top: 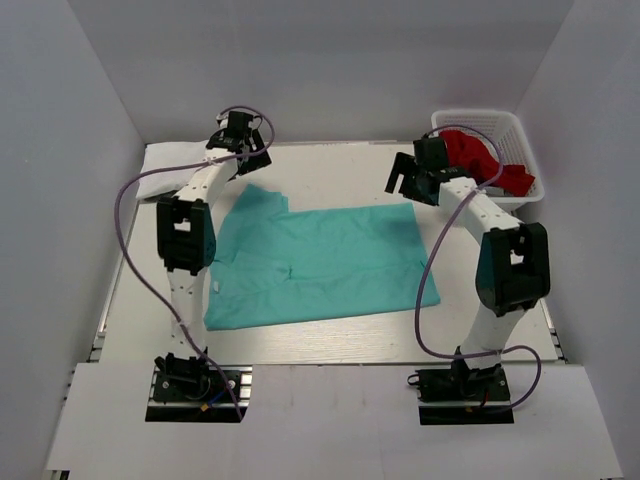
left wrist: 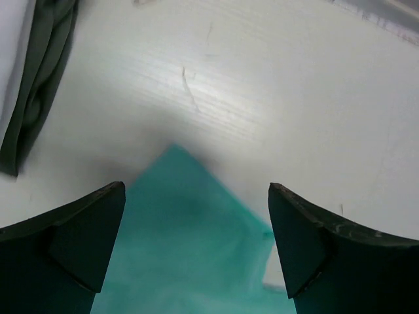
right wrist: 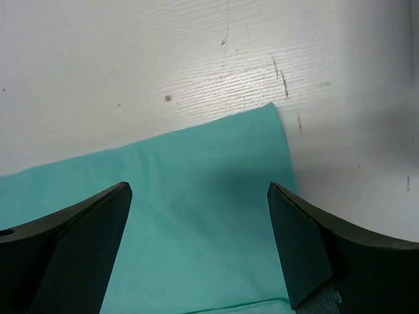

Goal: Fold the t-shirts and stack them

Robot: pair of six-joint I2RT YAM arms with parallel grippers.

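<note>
A teal t-shirt (top: 325, 255) lies spread out on the white table. My left gripper (top: 250, 160) is open above the table just beyond its raised top-left corner; the left wrist view shows that corner (left wrist: 190, 216) between and below the open fingers. My right gripper (top: 405, 178) is open just beyond the top-right part; in the right wrist view the shirt's corner (right wrist: 255, 137) lies below it, with nothing held.
A white folded cloth (top: 165, 160) on dark fabric sits at the back left. A white basket (top: 520, 145) with red cloth (top: 470, 150) stands at the back right. The table front is clear.
</note>
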